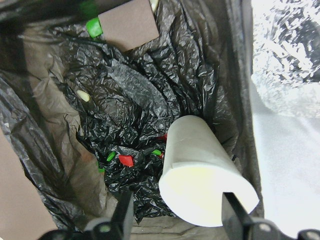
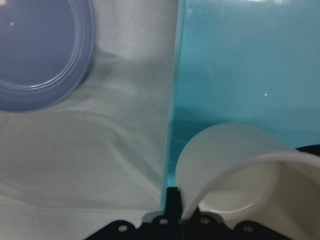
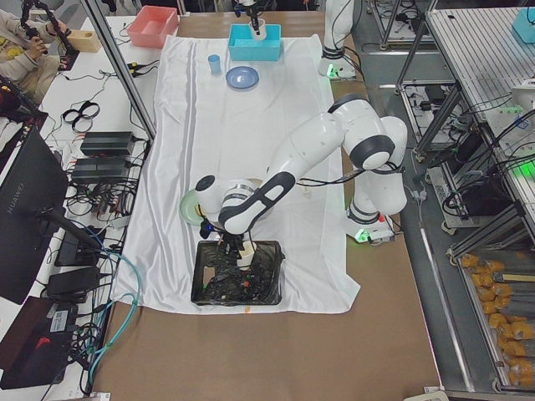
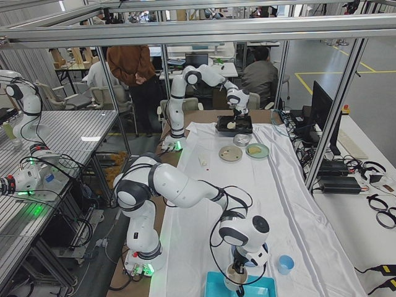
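Observation:
My left gripper hangs open over a black bin lined with plastic [image 3: 209, 284]. A white paper cup [image 1: 200, 150] lies on its side in the bin among a cardboard piece [image 1: 127, 25] and small red and green bits. My right gripper is shut on the rim of a white cup [image 2: 225, 150], over the cyan box [image 2: 240, 65].
A green plate [image 4: 257, 150], a beige plate [image 4: 230, 154] and a foil container [image 1: 287, 55] stand beside the black bin. A blue plate [image 2: 35, 50] and a blue cup [image 4: 285, 264] are beside the cyan box. The cloth's middle is mostly clear.

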